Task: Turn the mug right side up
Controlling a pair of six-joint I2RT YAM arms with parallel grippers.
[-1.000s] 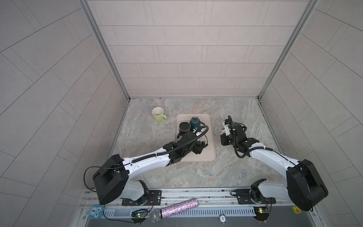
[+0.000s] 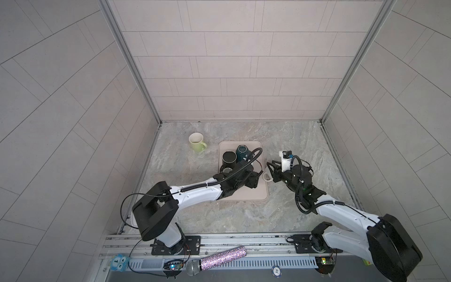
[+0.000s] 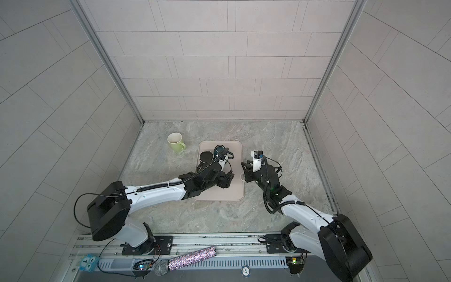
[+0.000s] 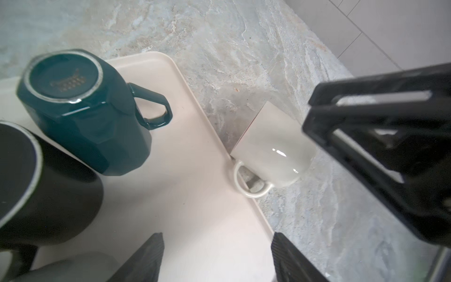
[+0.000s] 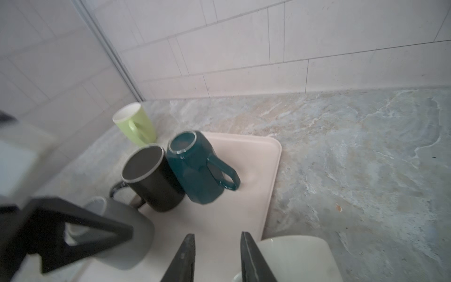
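A white mug lies on its side at the tray's right edge, handle over the rim; in the right wrist view it shows at the bottom (image 5: 296, 258). My left gripper is open over the tray (image 4: 188, 206), nothing between its fingers. My right gripper is part open, empty, just above and beside the white mug. An upside-down teal mug (image 4: 112, 141) stands on the tray beside a dark mug (image 5: 157, 188).
A grey mug (image 5: 131, 239) is also on the tray. A pale green mug (image 2: 196, 142) stands at the back left. The counter (image 5: 366, 164) behind and right of the tray is clear.
My left gripper has moved slightly right and forward over the tray. My right gripper has moved left and changed its tilt, showing more of its white housing.
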